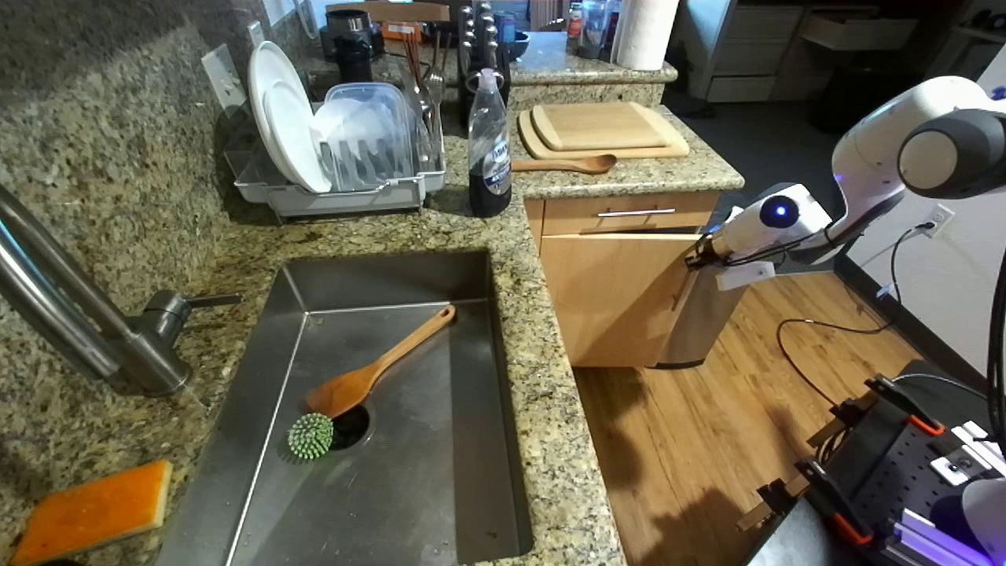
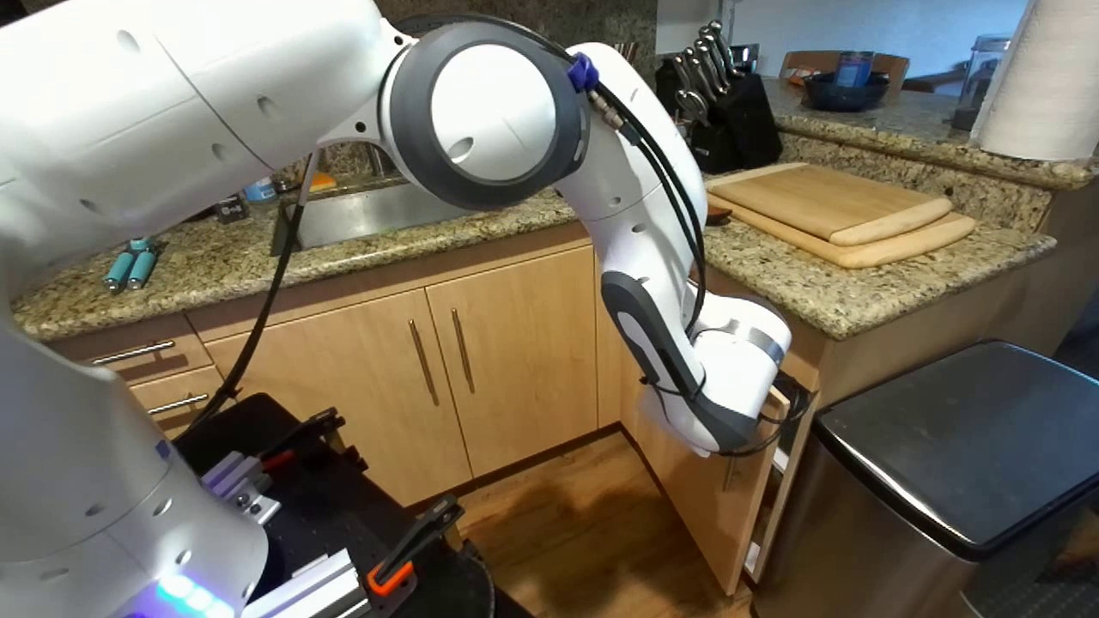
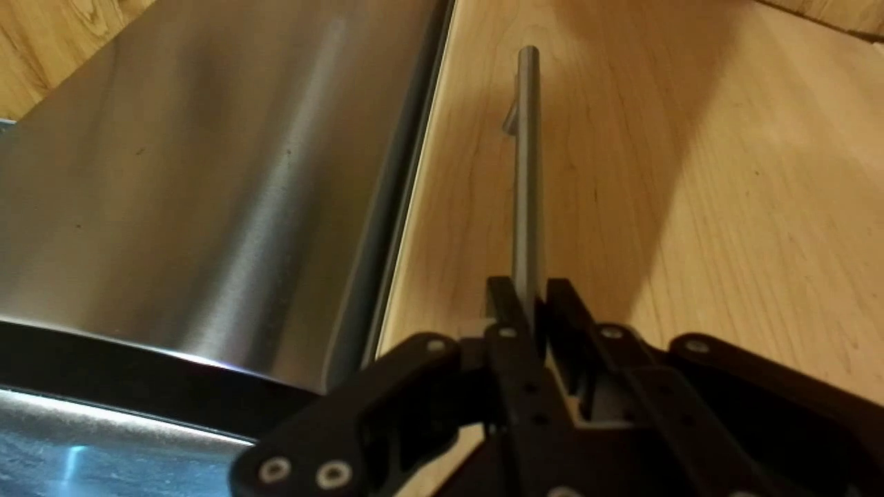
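Note:
The pale wooden cabinet door (image 3: 729, 215) is swung partly open; in exterior view 2 its edge stands clear of the frame, with a dark gap behind it. In the wrist view my gripper is shut on the door's metal bar handle (image 3: 527, 166), one black finger on each side. The far end of the bar extends beyond the fingertips. In exterior view 1 the gripper (image 1: 695, 255) reaches the door (image 1: 613, 302) near its upper right. My arm hides the grip in exterior view 2.
A steel trash can (image 2: 927, 443) stands close beside the open door. Above is a granite counter (image 2: 804, 273) with cutting boards (image 2: 845, 201). The wooden floor (image 1: 698, 443) in front of the door is free. The sink (image 1: 405, 490) holds a wooden spatula (image 1: 377, 368) and a green brush (image 1: 310, 437).

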